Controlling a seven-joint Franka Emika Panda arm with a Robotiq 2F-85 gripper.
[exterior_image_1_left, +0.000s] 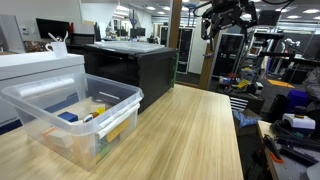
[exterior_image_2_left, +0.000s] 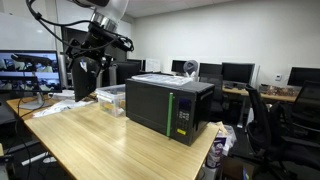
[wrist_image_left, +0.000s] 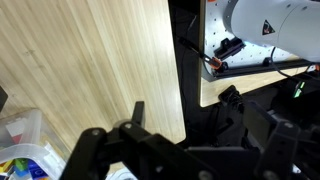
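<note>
High above the wooden table (exterior_image_1_left: 185, 135), my gripper is in the air, away from everything on it. In the wrist view its two dark fingers stand apart, with only the table edge and dark floor visible beyond the gap. A clear plastic bin (exterior_image_1_left: 75, 125) rests on the table at the left of exterior view 1. Inside the bin are a blue item (exterior_image_1_left: 67, 117) and several small coloured things, too small to make out. Its corner (wrist_image_left: 30, 135) shows at the lower left of the wrist view.
A black microwave (exterior_image_2_left: 170, 105) with papers on top stands at the table's back. The table in front of it is bare. Past one edge lie dark floor and the robot's white base (wrist_image_left: 275, 22) with cables.
</note>
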